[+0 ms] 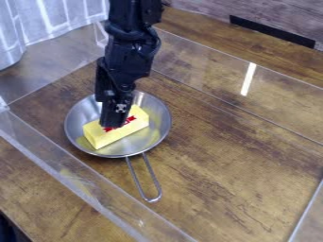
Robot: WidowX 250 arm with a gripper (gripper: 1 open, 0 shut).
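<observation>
A steel pan (145, 141) with a long handle pointing toward the front sits on the wooden table. In it lies a yellow box (104, 136) with a red label. My black gripper (113, 115) reaches down from above, its fingertips low over the box's upper side, partly covering it; it looks open, and whether it touches the box I cannot tell.
Clear plastic walls run along the front left and around the table (233, 151). A pale object stands at the back left. The table to the right of the pan is clear.
</observation>
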